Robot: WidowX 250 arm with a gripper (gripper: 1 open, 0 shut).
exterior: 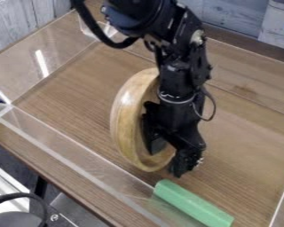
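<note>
The black robot arm hangs from the top centre, and its gripper [176,151] is low at the right side of a wooden bowl [130,121], which stands tilted up on the wooden table. The fingers are dark and overlap the bowl's inside, so whether they touch it is hard to tell. Below them a green block [194,204] lies on the table near the front.
The wooden table [74,93] is clear to the left and right of the bowl. Clear plastic edging [74,156] runs along the front left. Pale boards stand behind the table, with cables at the lower left.
</note>
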